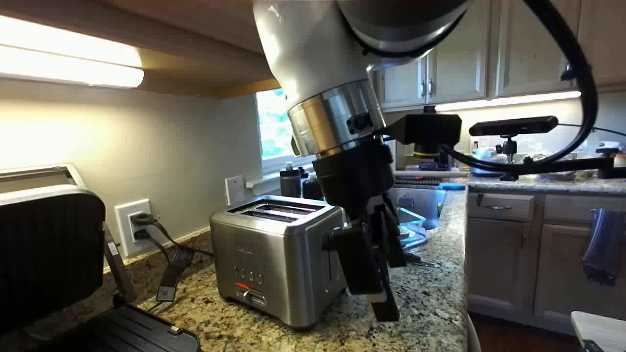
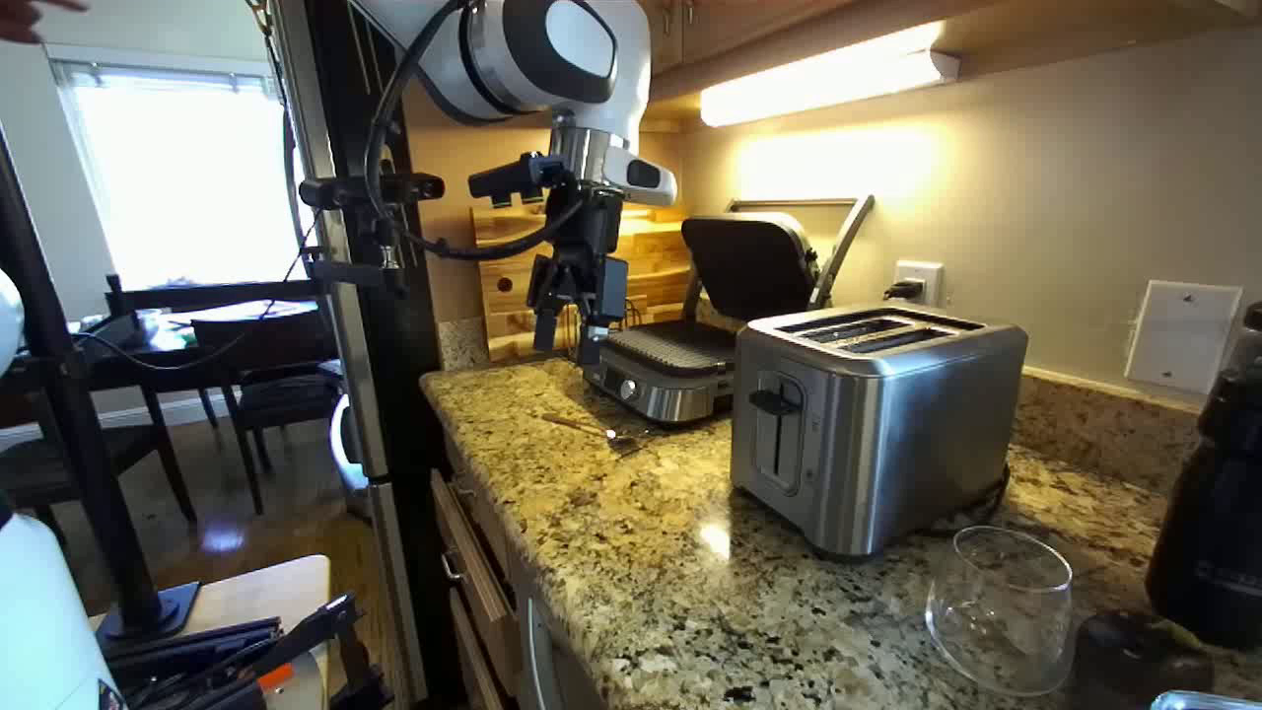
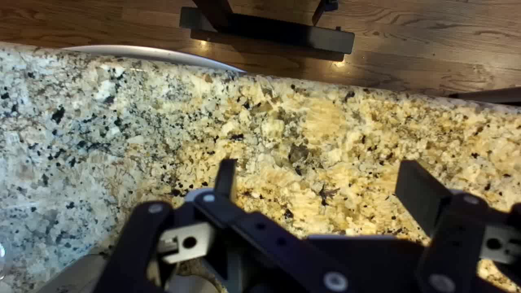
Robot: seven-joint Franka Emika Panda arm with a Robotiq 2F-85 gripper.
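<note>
My gripper is open above the speckled granite counter [image 3: 273, 127], with nothing between its fingers. In exterior view 2 the gripper [image 2: 570, 331] hangs at the far end of the counter, in front of a contact grill [image 2: 674, 361] whose lid stands raised. A spoon-like utensil [image 2: 592, 430] lies on the counter near the grill's front. The steel two-slot toaster [image 2: 870, 438] stands nearer that camera; its slots look empty from here. From exterior view 1, the gripper [image 1: 381, 293] appears in front of the right side of the toaster [image 1: 264, 264].
A clear glass [image 2: 1000, 627] and a dark bottle [image 2: 1219, 509] stand in front of the toaster, nearer that camera. Power cords [image 1: 170, 246] run to the wall outlet. A blue rack [image 1: 413, 229] sits toward the sink. Bare counter lies along the front edge.
</note>
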